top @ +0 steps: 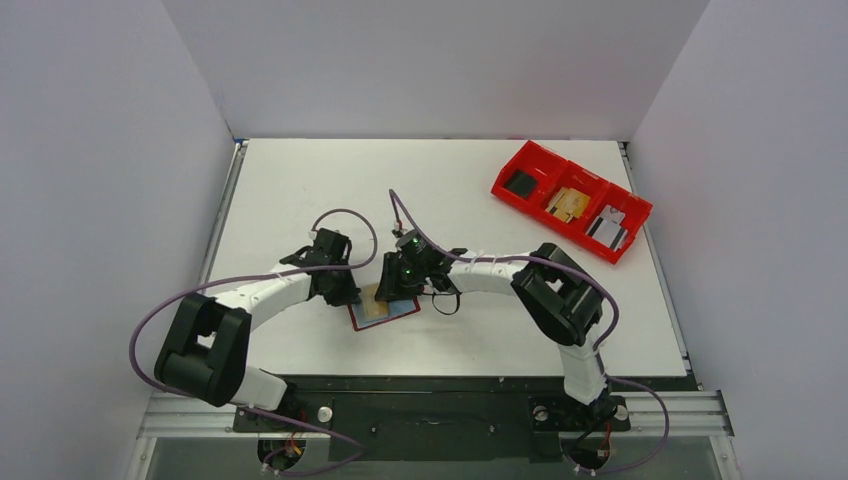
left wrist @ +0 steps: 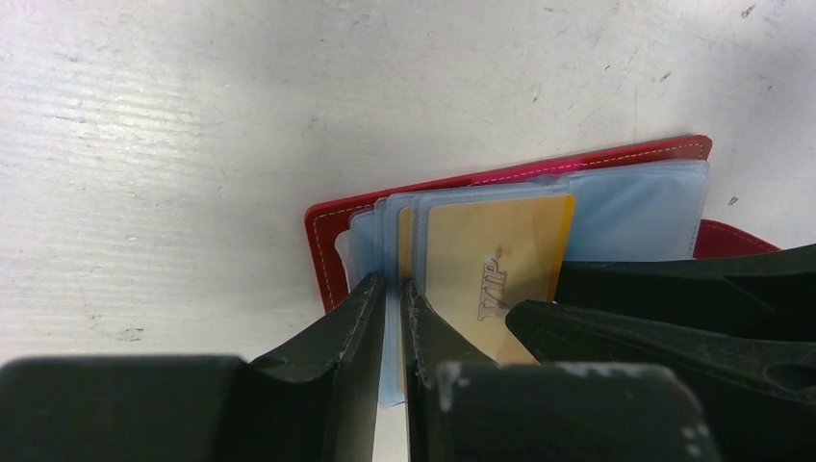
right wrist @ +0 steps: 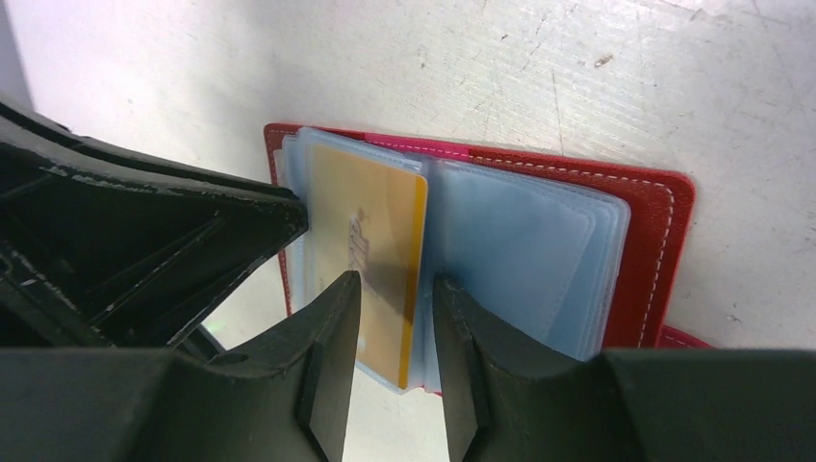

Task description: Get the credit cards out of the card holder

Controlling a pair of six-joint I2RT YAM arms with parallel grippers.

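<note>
An open card holder [top: 384,312] with a red border lies on the table under both grippers. Its clear sleeves [left wrist: 635,207] fan across it, and a yellow card [right wrist: 361,241] sits inside one. My left gripper is at the holder's left side, its fingers a narrow gap apart over the stacked sleeve edges. Over the yellow card's orange edge stands my right gripper, its fingers part open, with card edge and sleeve visible through the gap. Whether either one touches the plastic is hard to tell. The lower end of the card is hidden behind the fingers.
A red three-part tray [top: 572,200] stands at the back right, holding a dark item, yellow cards and whitish cards in separate compartments. The white table [top: 540,320] is clear elsewhere. The two grippers are very close together.
</note>
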